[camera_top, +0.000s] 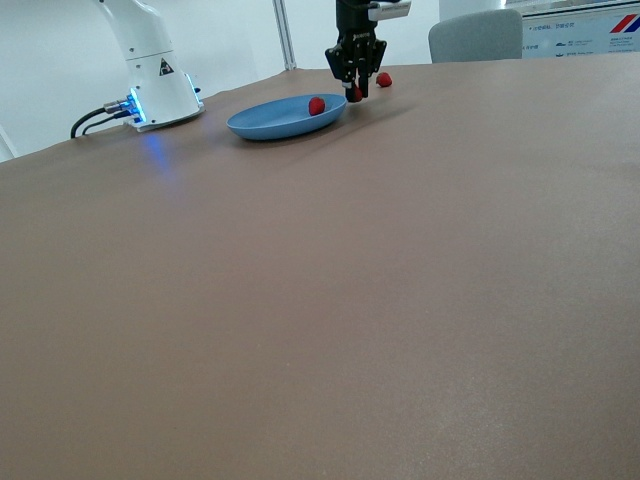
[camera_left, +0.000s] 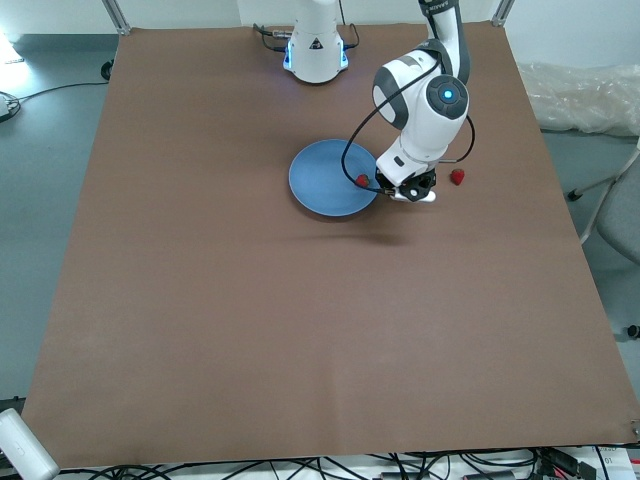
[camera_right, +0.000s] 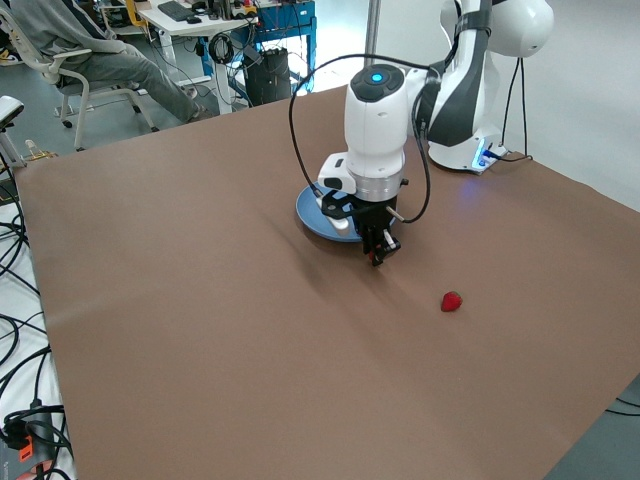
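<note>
My black gripper (camera_top: 357, 88) points down just beside a blue plate (camera_top: 270, 122), low over the table, with a red strawberry (camera_top: 355, 95) at its fingers; whether they grip it is unclear. Another strawberry (camera_top: 316, 106) lies on the plate, also visible as a red fruit (camera_left: 362, 181) in the left view. A further strawberry (camera_right: 451, 301) lies on the bare table, away from the plate. In the right view the arm hides much of the plate and the gripper's fingertips (camera_right: 377, 258) are dark and hard to read.
The brown table (camera_left: 300, 320) is clear across its front and left. The arm's white base (camera_left: 315, 55) stands at the back with cables. A grey chair (camera_top: 475, 40) is beyond the table edge, and cable bundles run along another edge.
</note>
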